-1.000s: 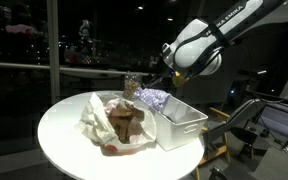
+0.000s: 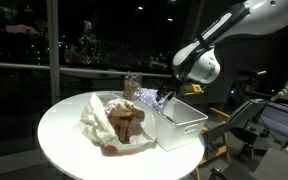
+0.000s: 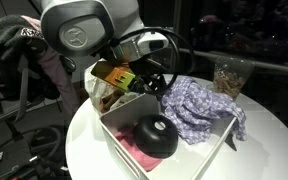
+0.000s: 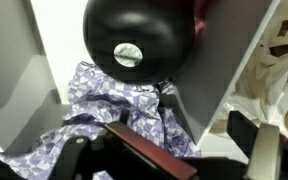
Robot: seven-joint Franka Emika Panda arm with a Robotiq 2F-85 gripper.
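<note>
A white box point(image 2: 189, 132) stands on the round table. Inside it lies a black round object with a pale sticker point(image 4: 128, 54), beside a reddish-pink cloth point(image 3: 134, 150). A purple-and-white patterned cloth point(image 3: 197, 108) hangs over one end of the box, partly inside. My gripper is open above that end, close to the patterned cloth. In exterior view 2 the arm's hand point(image 3: 89, 28) hides part of the box's far corner. The fingers' exact distance to the cloth is hard to judge.
A white bag with brown contents point(image 2: 124, 122) lies beside the box. Behind it stands a clear jar of small brown pieces point(image 3: 230, 75). The table point(image 2: 64, 130) is bare on its left side. A chair stands beyond the box.
The arm has come down over the box and shifted slightly right in exterior view 1. The box, cloth and bag look unmoved.
</note>
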